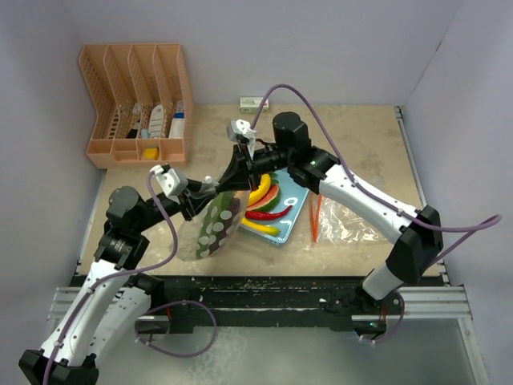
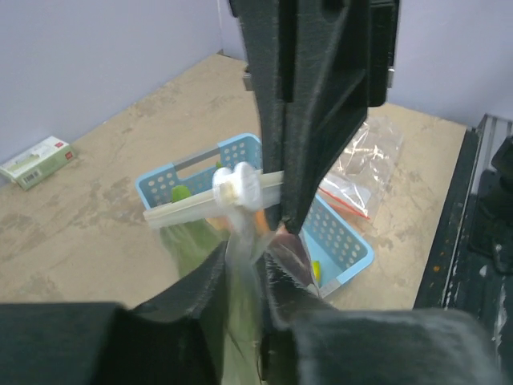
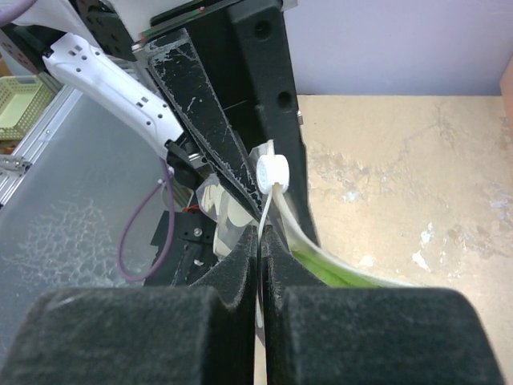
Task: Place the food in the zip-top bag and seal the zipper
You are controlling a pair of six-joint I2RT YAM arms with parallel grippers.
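The clear zip top bag, with a dotted pattern and something green in it, hangs between the two arms. Its white zipper slider sits on the top strip. My left gripper has its fingers part open, one on each side of the slider; whether they touch it is unclear. The right gripper is shut on the bag's thin top rim beside the slider. In the blue basket lie a banana, a watermelon slice, a red chili and a yellow pepper.
A peach divided organizer stands at the back left. A small box is by the back wall. Flat clear bags with a red-orange edge lie right of the basket. Clear table surrounds the front.
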